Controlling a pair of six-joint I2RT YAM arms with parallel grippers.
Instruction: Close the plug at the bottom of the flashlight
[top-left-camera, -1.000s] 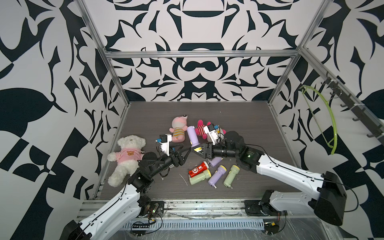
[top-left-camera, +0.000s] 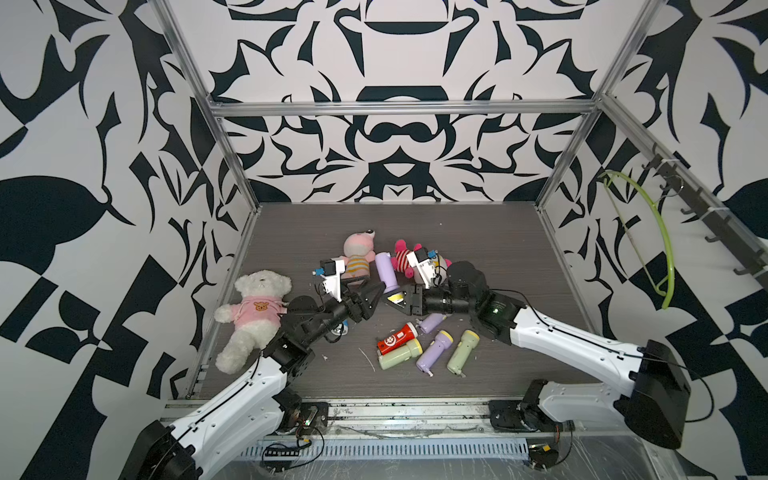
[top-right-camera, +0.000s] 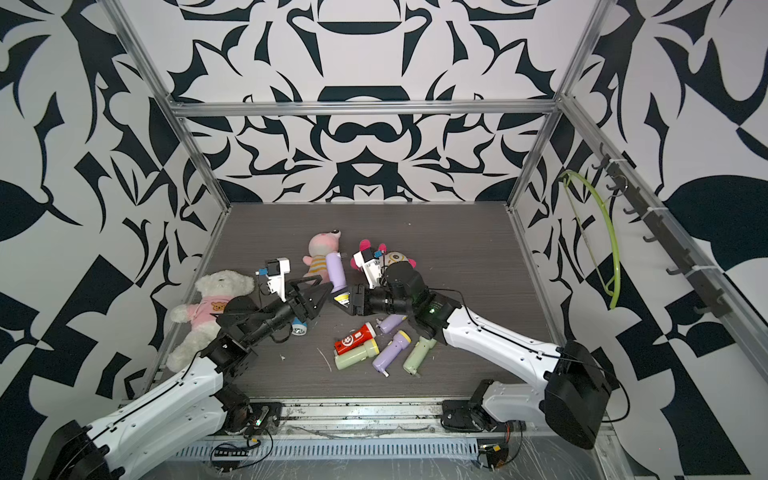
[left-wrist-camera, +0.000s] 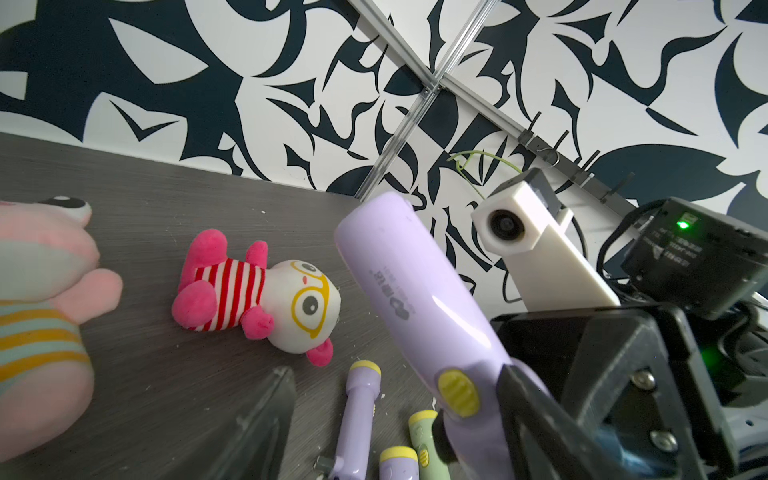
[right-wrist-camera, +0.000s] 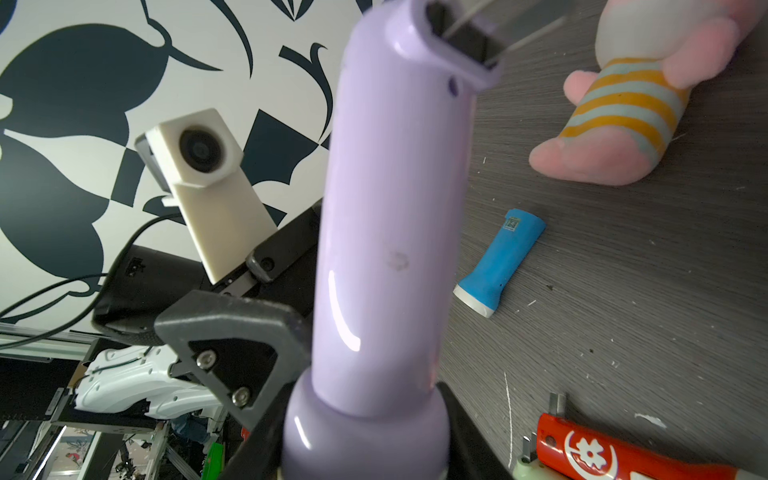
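Observation:
A lavender flashlight (top-left-camera: 387, 270) stands upright in my right gripper (top-left-camera: 397, 297), which grips its wide head end. In the right wrist view its top end (right-wrist-camera: 442, 24) has an opening, with blurred metal pieces, likely prongs, at it. My left gripper (top-left-camera: 367, 299) is just left of the flashlight, fingers apart with nothing seen between them. In the left wrist view the flashlight (left-wrist-camera: 404, 280) shows a yellow switch, beyond the left gripper's fingers.
On the table (top-left-camera: 312, 232) lie several flashlights, among them a red one (top-left-camera: 397, 337) and a blue one (right-wrist-camera: 500, 260). A pink plush (top-left-camera: 357, 256), a striped panda toy (left-wrist-camera: 252, 300) and a white bear (top-left-camera: 256, 312) surround the arms. The back table is clear.
My left gripper has risen and shifted slightly, up toward the flashlight's upper part. The right gripper and flashlight have barely moved.

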